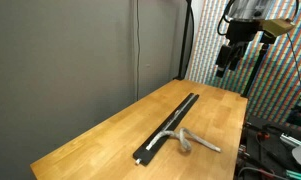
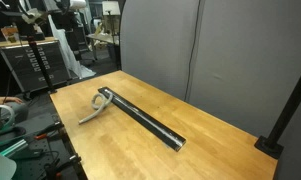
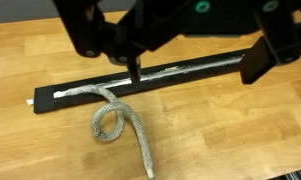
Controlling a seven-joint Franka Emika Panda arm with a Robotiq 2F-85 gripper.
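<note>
A grey braided rope (image 3: 138, 126) lies on the wooden table with a loop in its middle. One end rests along a long black strip (image 3: 205, 72), and the other trails onto bare wood. In exterior view 1 the rope (image 1: 184, 136) crosses onto the strip's near end. Exterior view 2 shows the rope (image 2: 99, 102) at the strip's far-left end. Above the table hangs my gripper (image 1: 226, 68), well clear of rope and strip. In the wrist view its dark fingers (image 3: 252, 66) stand wide apart, so it is open and empty.
The wooden table (image 2: 210, 150) is otherwise bare, with wide free room. A grey partition (image 1: 65, 75) borders its back. A black post (image 2: 280, 115) rises at one table corner.
</note>
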